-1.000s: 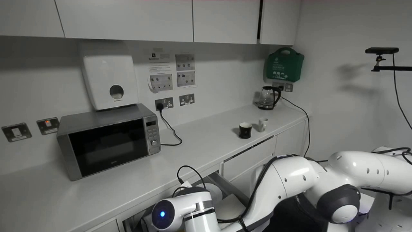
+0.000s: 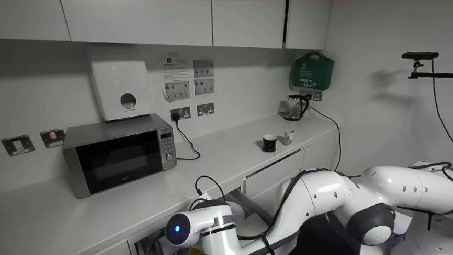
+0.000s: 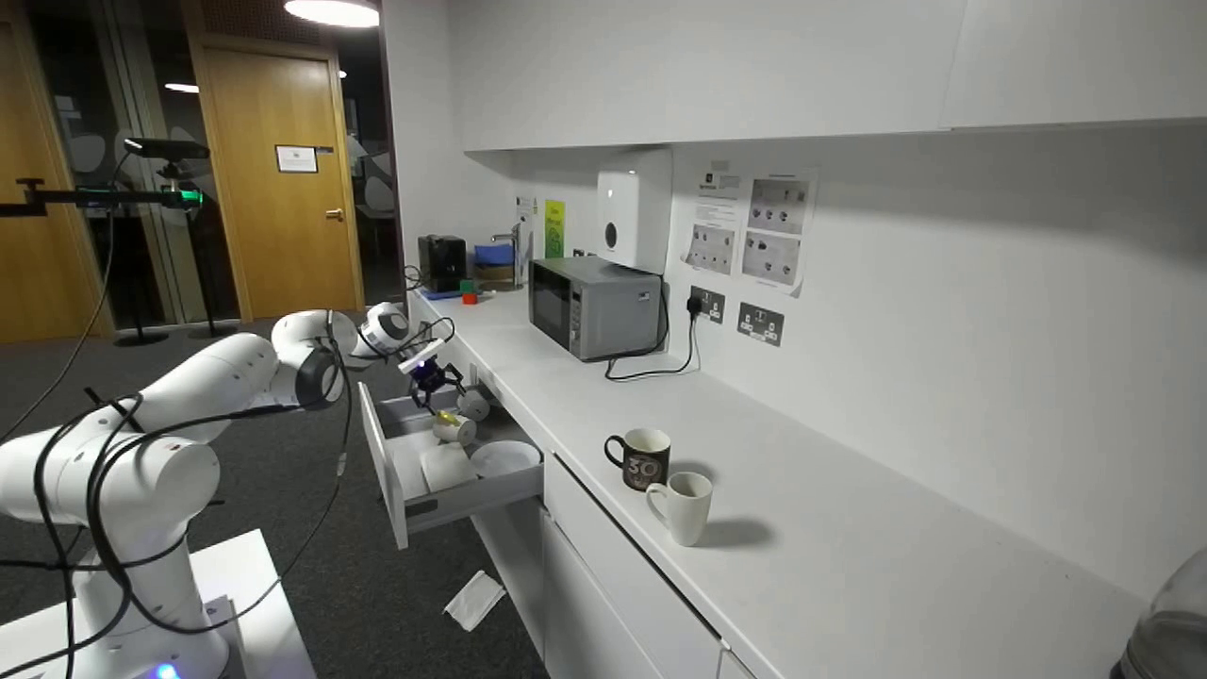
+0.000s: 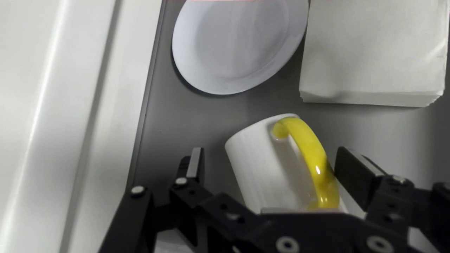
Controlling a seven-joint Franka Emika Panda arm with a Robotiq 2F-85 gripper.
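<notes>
A white mug with a yellow handle [image 4: 314,158] lies on its side on the grey floor of the open drawer [image 3: 419,515]. My gripper is open around it in the wrist view. The left finger [image 4: 194,164] stands apart from the mug's white body, with drawer floor showing between. By the yellow handle is the right finger [image 4: 358,173], so close that I cannot tell whether it touches. The gripper's own body hides the mug's lower end. In exterior view 2 the gripper [image 3: 441,405] reaches down into the drawer beside the mug [image 3: 454,428]; exterior view 1 hides it behind the arm.
A white plate [image 4: 236,46] and a stack of white napkins [image 4: 375,50] share the drawer. On the counter stand a black mug [image 3: 645,458], a white mug [image 3: 685,509] and a microwave [image 3: 600,307]. The drawer's wall [image 4: 145,101] runs close by the left finger.
In exterior view 1 the arm's wrist end has risen slightly and shifted a little. The counter objects have not moved.
</notes>
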